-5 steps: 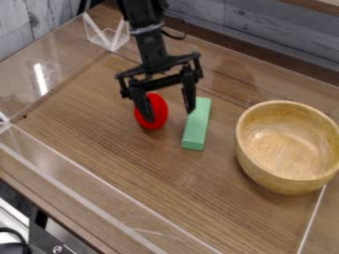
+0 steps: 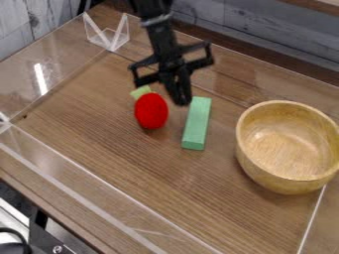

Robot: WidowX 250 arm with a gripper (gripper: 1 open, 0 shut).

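My black gripper (image 2: 181,52) is raised over the table in the upper middle, shut, with nothing visible between its fingers. Below it a red rounded object (image 2: 151,111) lies left of a pale green bar (image 2: 197,123). A small light green piece (image 2: 141,91) lies just behind the red object, partly hidden by it.
A wooden bowl (image 2: 283,149) takes up the right side of the table. A clear plastic object (image 2: 103,30) lies at the back left. The front and left of the wooden table (image 2: 119,198) are otherwise clear.
The gripper has moved up and back from over the red object and green bar, leaving both in clear view. Those objects lie about where they were.
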